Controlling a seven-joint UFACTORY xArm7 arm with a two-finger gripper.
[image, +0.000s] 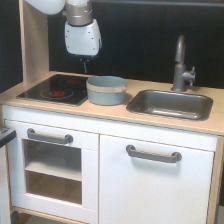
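Note:
A white robot arm hangs from the top left, its gripper (85, 66) pointing down above the back of the black hob (56, 92) and a little up and left of a grey-blue pot (106, 94). The pot stands on the wooden counter at the hob's right edge. The fingers are small and dark, and whether they are open or shut cannot be made out.
A steel sink (170, 103) with a tall tap (180, 65) fills the right of the counter. Below are a cupboard door (155, 185) and an open-fronted compartment (52, 175). A white panel with a handle stands at the left edge.

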